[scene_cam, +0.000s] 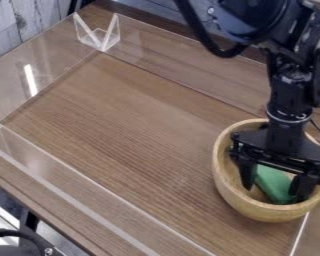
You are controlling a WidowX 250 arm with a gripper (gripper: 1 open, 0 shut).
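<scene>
A tan round bowl (230, 175) sits at the right of the table, holding a green object (271, 184). My black gripper (274, 175) reaches down into the bowl from above, its fingers on either side of the green object. Whether they press on it is hard to tell.
The wooden table (123, 120) is clear across the middle and left. A clear V-shaped plastic piece (99, 30) is at the back left. A black cable hangs above the arm, and another dark part lies at the bottom left.
</scene>
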